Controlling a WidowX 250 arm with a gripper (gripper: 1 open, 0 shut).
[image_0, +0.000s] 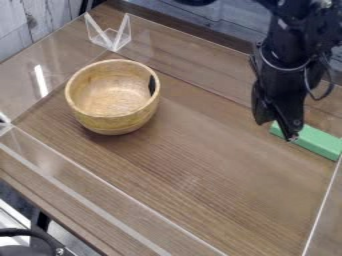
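My gripper (262, 115) hangs on the right of the camera view, low over the table, just left of and a little above a light green block (315, 143) lying at the right. It looks shut, with nothing visible between its fingers. The green block's left end is close to the fingertips; whether they touch it I cannot tell.
A large wooden bowl (111, 99) sits on the left of the brown table (171, 180). A clear plastic stand (110, 32) stands at the back left. The front and middle of the table are clear. A black cable lies at the bottom left edge.
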